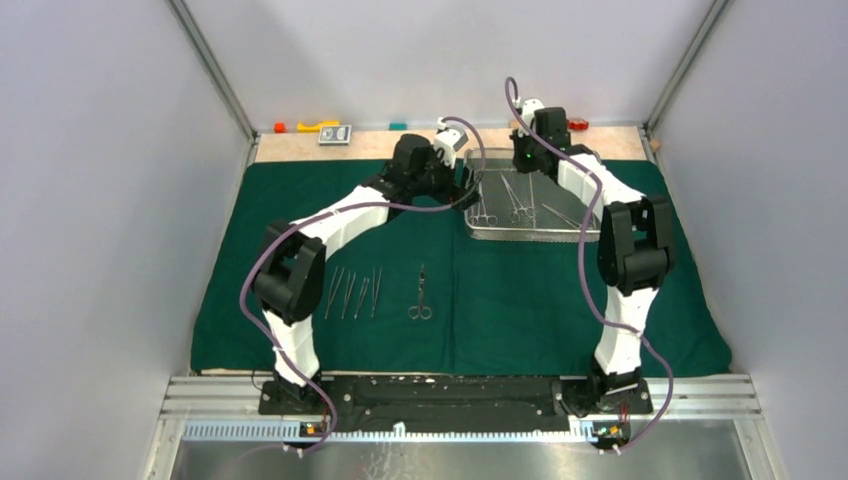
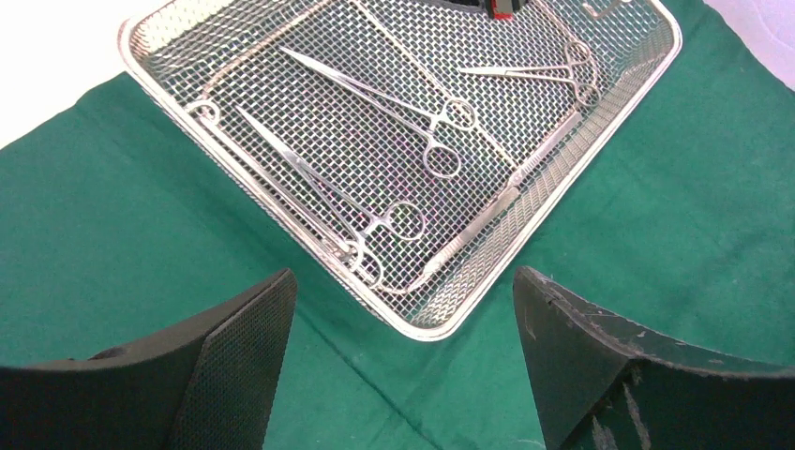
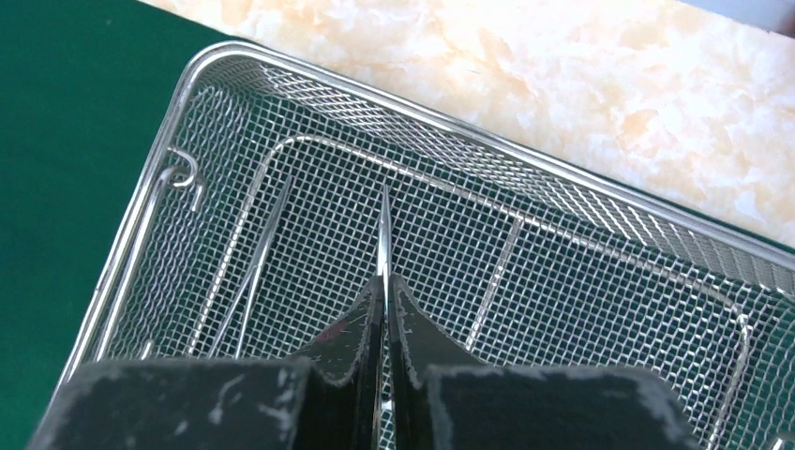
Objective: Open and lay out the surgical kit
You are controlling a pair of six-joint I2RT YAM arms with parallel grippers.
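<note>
The metal mesh tray [image 1: 510, 236] sits on the green cloth at back centre-right. It holds several scissor-like instruments, including a left pair [image 2: 323, 192], a middle pair [image 2: 398, 111] and a right pair [image 2: 539, 71]. A slim handled tool [image 2: 473, 230] lies along the near wall. My left gripper stands open and empty above the tray's near left corner. Over the tray's back part, my right gripper has its fingertips close together, in line with a pointed instrument tip [image 3: 384, 220]. Whether they grip it is unclear.
On the green cloth, several tweezers [image 1: 348, 296] and one scissors [image 1: 420, 300] are laid out at front left. The front right cloth is clear. A small box [image 1: 335, 135] and a red item [image 1: 577, 124] stand on the back ledge.
</note>
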